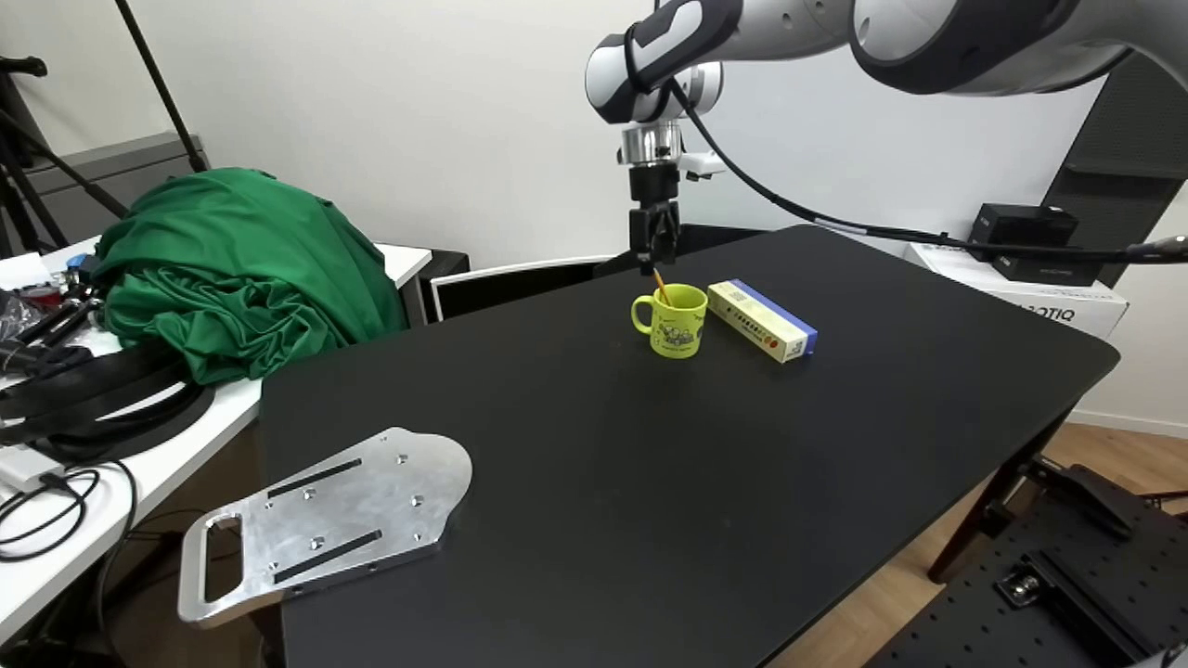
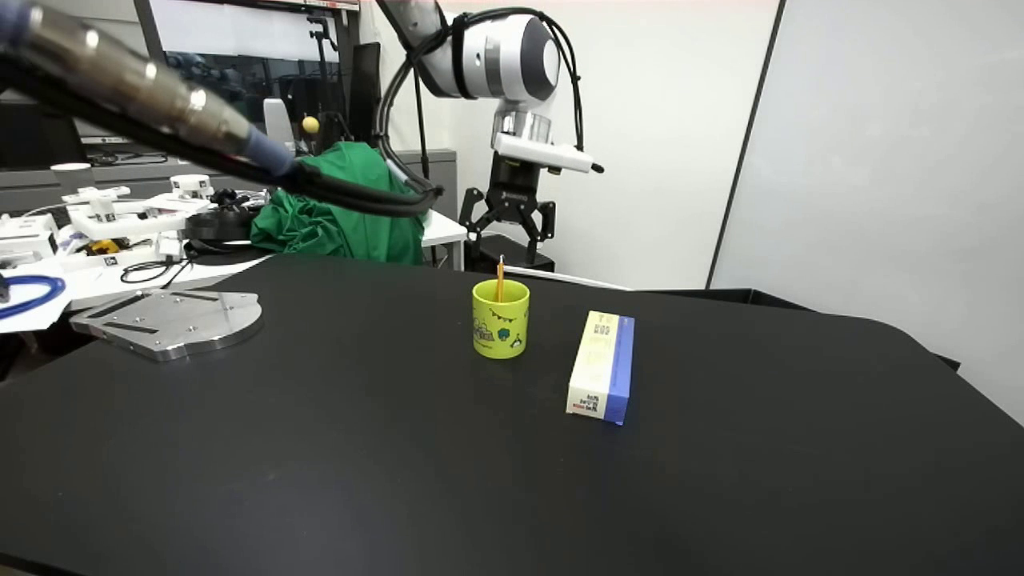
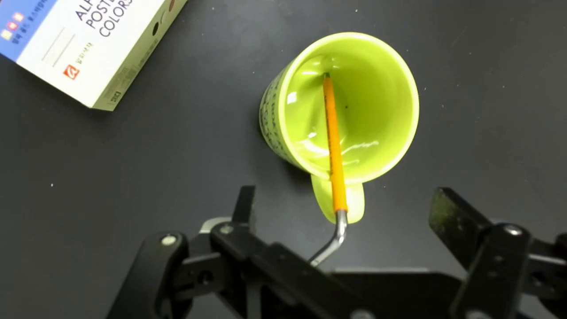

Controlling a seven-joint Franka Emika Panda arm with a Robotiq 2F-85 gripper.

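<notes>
A yellow-green mug (image 1: 677,323) stands upright on the black table, its handle toward the lower side in the wrist view (image 3: 340,196). Leaning inside it is an orange-handled tool (image 3: 333,138), whose bent metal end sticks out past the rim above the handle. My gripper hangs above the table with its fingers wide apart, one on each side of the tool's metal end. Nothing is held. In exterior view 2 the open gripper (image 2: 506,235) is higher than the mug (image 2: 500,322), with clear space between them. Part of the tool's metal tip is hidden behind the gripper's body.
A white and blue "poster colors" box (image 2: 602,365) lies close beside the mug. A flat metal plate (image 1: 345,512) rests at the table's left edge, and a green cloth (image 1: 239,267) is heaped on the white side table. Much of the black table (image 1: 690,501) is bare.
</notes>
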